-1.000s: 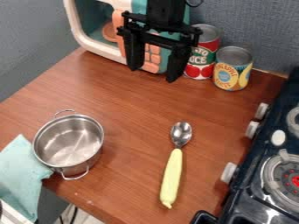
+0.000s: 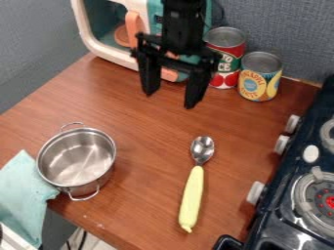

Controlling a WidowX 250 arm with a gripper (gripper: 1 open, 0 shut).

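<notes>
The black gripper (image 2: pixel 171 92) hangs over the back middle of the wooden table, in front of a white and teal appliance, its two fingers spread wide with nothing visible between them. A steel pot (image 2: pixel 77 156) sits at the left front. A spoon with a pale yellow handle (image 2: pixel 192 195) lies right of centre. A red-labelled can (image 2: pixel 221 72) and a yellow-labelled can (image 2: pixel 260 80) stand at the back, right of the gripper.
A black stove (image 2: pixel 290 232) with knobs fills the right side. A light teal cloth (image 2: pixel 21 200) lies at the left edge. The middle of the table (image 2: pixel 144 142) is clear.
The gripper has moved a little down and toward the front, staying open. The other things are unchanged.
</notes>
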